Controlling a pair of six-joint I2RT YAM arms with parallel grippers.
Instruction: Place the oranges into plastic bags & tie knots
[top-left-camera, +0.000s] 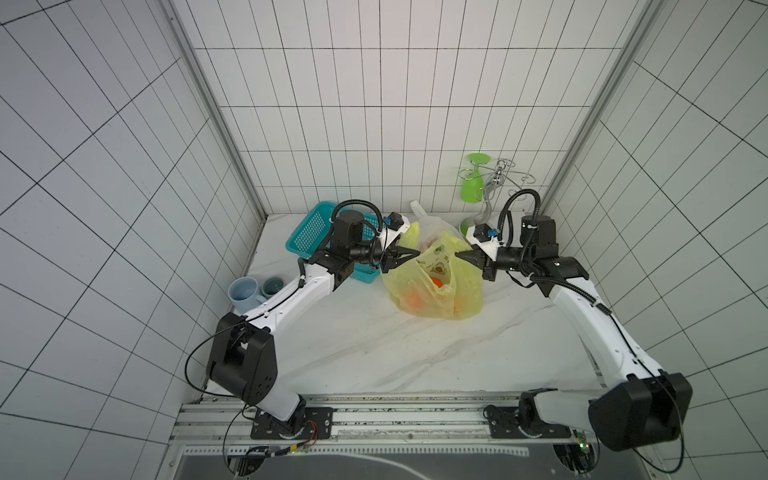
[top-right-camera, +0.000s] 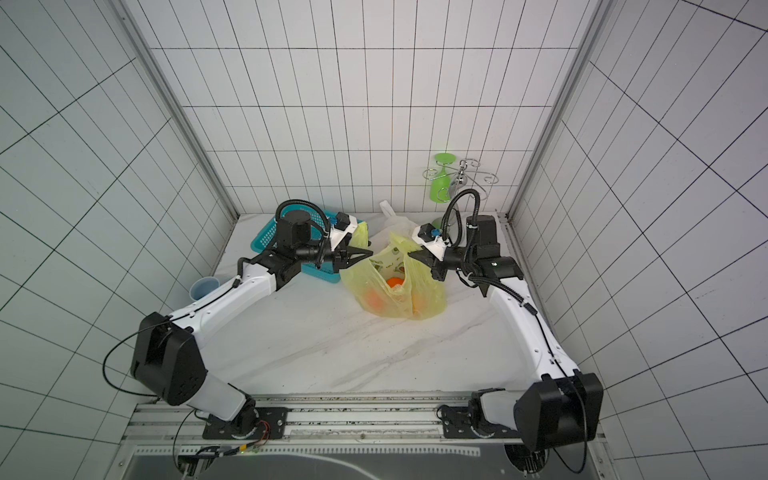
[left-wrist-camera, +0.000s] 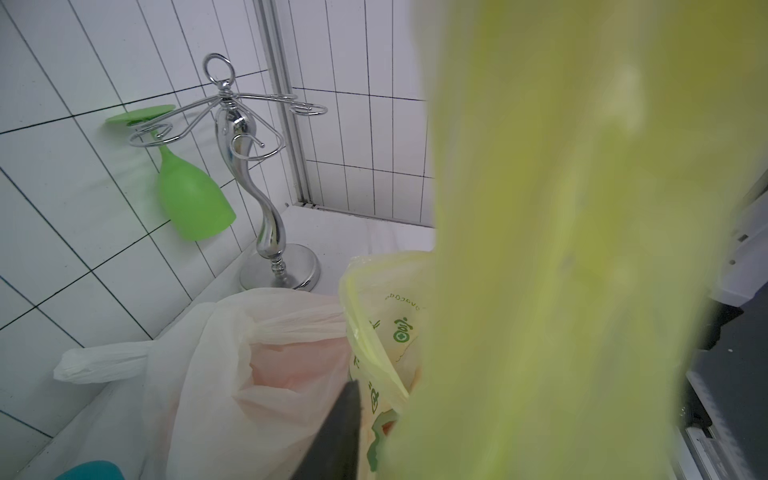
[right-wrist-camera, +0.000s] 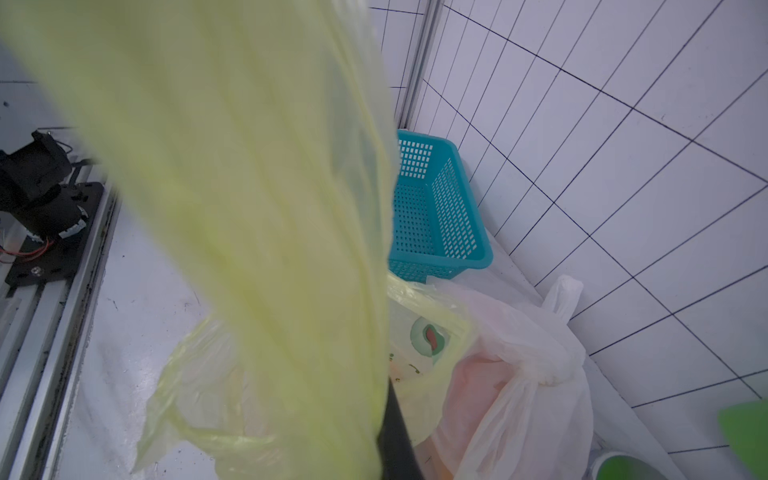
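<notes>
The yellow plastic bag (top-left-camera: 432, 292) sits at the middle of the counter with its mouth open. One orange (top-right-camera: 394, 282) shows bare through the opening, and other orange shapes show through the film. My right gripper (top-left-camera: 459, 257) is shut on the bag's right upper edge. At the left edge, my left gripper (top-left-camera: 416, 254) has its fingers partly apart. Yellow film (left-wrist-camera: 560, 240) hangs across the left wrist view and hides one finger, so whether film lies between them is unclear. More film (right-wrist-camera: 264, 200) hides most of the right fingers.
A tied white bag (right-wrist-camera: 520, 384) with something pinkish inside lies behind the yellow one. Beyond the left arm is a teal basket (right-wrist-camera: 440, 208). A metal rack (left-wrist-camera: 240, 136) with a green glass (left-wrist-camera: 192, 192) stands at the back. The front counter is clear.
</notes>
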